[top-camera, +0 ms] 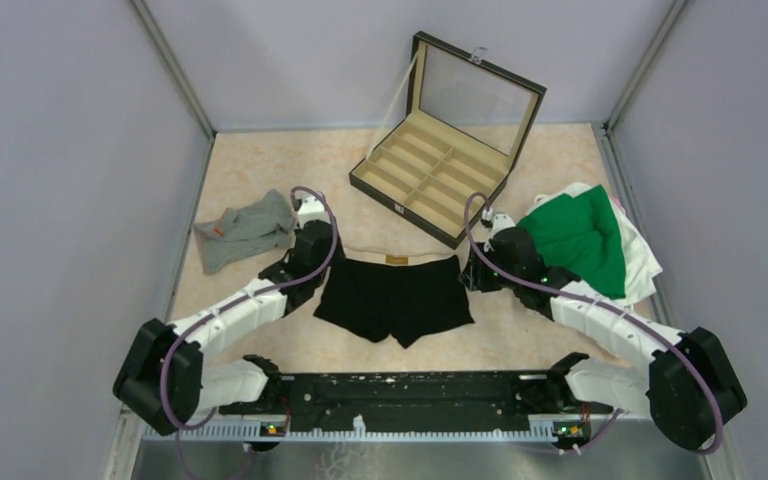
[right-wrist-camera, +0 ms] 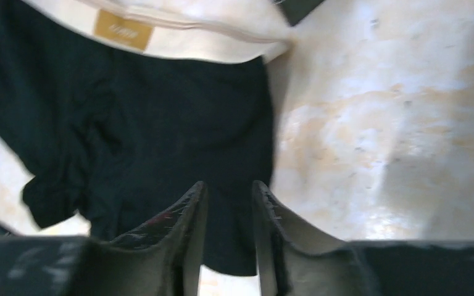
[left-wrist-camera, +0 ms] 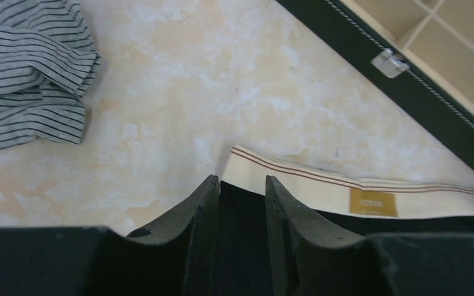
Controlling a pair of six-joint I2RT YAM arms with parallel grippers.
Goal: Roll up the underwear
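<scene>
Black underwear [top-camera: 392, 295] with a pale waistband [left-wrist-camera: 308, 182] lies spread flat on the table, waistband toward the back, legs toward the front. My left gripper is over the waistband's left corner, fingers apart with a gap between them. At the garment's right side, my right gripper hangs above the black fabric, fingers apart; whether any fabric sits between them is not visible, but none appears gripped.
An open compartment box [top-camera: 430, 170] stands at the back. Grey striped cloth [top-camera: 245, 230] lies at left, green and white cloths [top-camera: 575, 240] at right. Table between grey cloth and box is clear.
</scene>
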